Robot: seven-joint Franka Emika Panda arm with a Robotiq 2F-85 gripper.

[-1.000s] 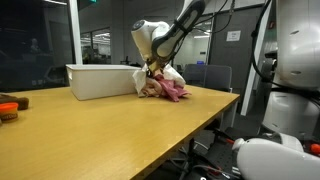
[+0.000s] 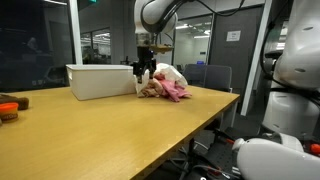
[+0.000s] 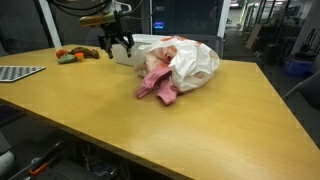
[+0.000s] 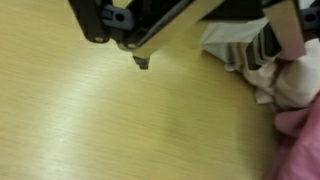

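Observation:
A heap of crumpled cloth, with pink cloth point(image 3: 156, 82) and a large white plastic bag or sheet point(image 3: 193, 66), lies on the wooden table. My gripper is open, its two fingers wide apart in the wrist view. Bare tabletop shows between the fingers, and nothing is held. Exterior view 2 has the gripper point(image 3: 119, 54) to the left of the heap, pointing down above the table. From exterior view 1, the gripper point(image 2: 144, 76) appears in front of the heap, overlapping the pale cloth. The pink cloth point(image 4: 302, 150) fills the lower right of the wrist view.
Behind the heap stands a long white box point(image 2: 101, 82). Orange and green items point(image 3: 72, 56) and a metal rack point(image 3: 16, 73) sit at the table's far left in exterior view 2. The near and right tabletop point(image 3: 230, 125) is clear.
My arm's wrist has risen and tilted differently, and the gripper's fingers now show clearly in exterior view 1. The cloth heap looks much the same.

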